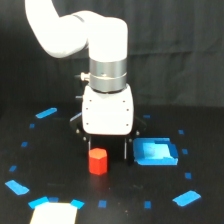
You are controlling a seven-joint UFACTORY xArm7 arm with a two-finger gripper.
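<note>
A small red hexagonal block (98, 161) stands upright on the dark table, near the middle of the camera view. Just behind and above it is my gripper (107, 150), pointing down, its two thin dark fingers spread wide apart. The fingers are hard to make out against the black background. In the image the block's top lies between them, nearer the left one; whether they are at its depth I cannot tell. I see nothing gripped.
To the right lies a blue tray (144, 161) with a pale patch inside. A cream-coloured object (54, 213) is cut off at the bottom left edge. Blue tape strips (186, 198) and small squares mark the table; the surface right of the block is otherwise clear.
</note>
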